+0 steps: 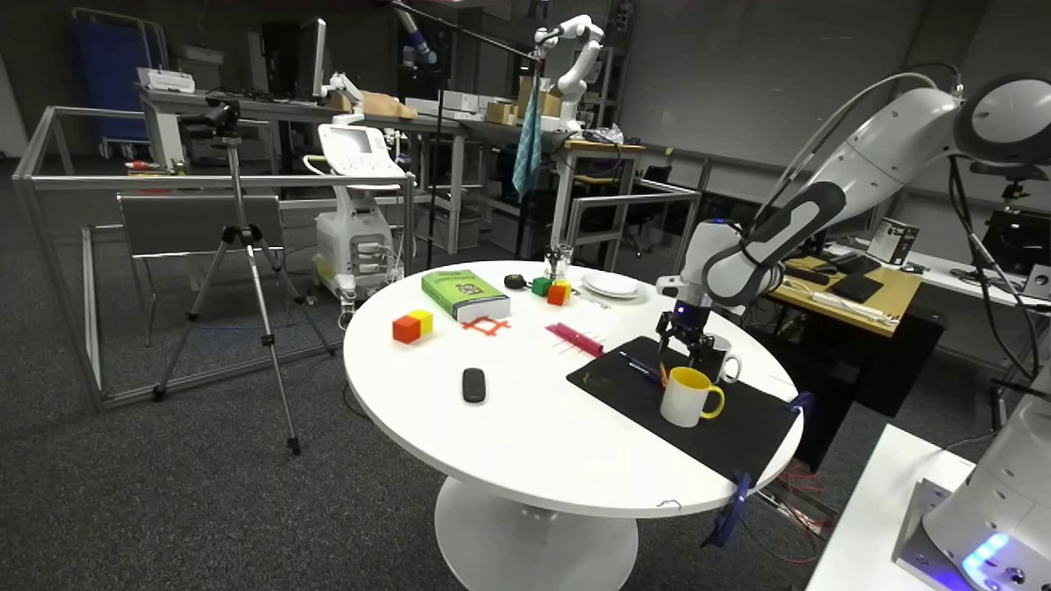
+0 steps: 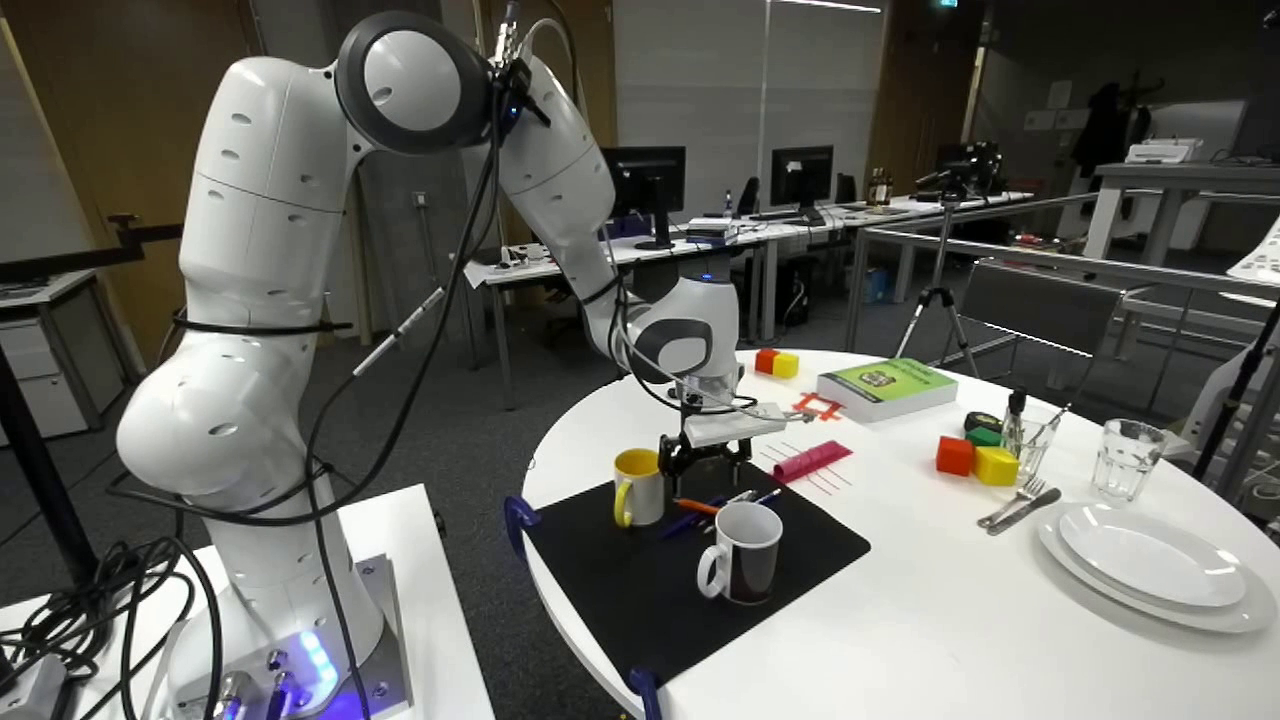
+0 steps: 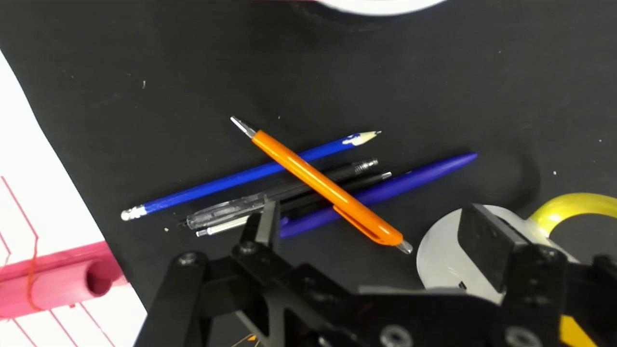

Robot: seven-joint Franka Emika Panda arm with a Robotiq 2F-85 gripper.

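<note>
An orange pen [image 3: 315, 179] lies across a small pile on the black mat [image 3: 173, 69]. Under it are a blue pencil [image 3: 225, 180], a clear pen [image 3: 237, 209], a dark pen with a pale end [image 3: 225, 225] and a purple-blue pen [image 3: 416, 179]. My gripper is open above the mat with nothing held, its fingers wide apart. In the wrist view, a mug with a yellow handle [image 3: 448, 260] is partly covered by the right finger. A second mug, black and white [image 2: 744, 554], stands on the mat; only its white rim [image 3: 384, 6] shows from the wrist.
A pink rolled piece [image 2: 812, 460] lies beside the mat. Further off are a green book [image 2: 888, 386], coloured blocks [image 2: 955, 455], cutlery [image 2: 1020, 509], a glass [image 2: 1125, 462] and white plates [image 2: 1152, 558]. Blue clamps [image 1: 727, 517] hold the mat's edge. The table's front left is mostly clear.
</note>
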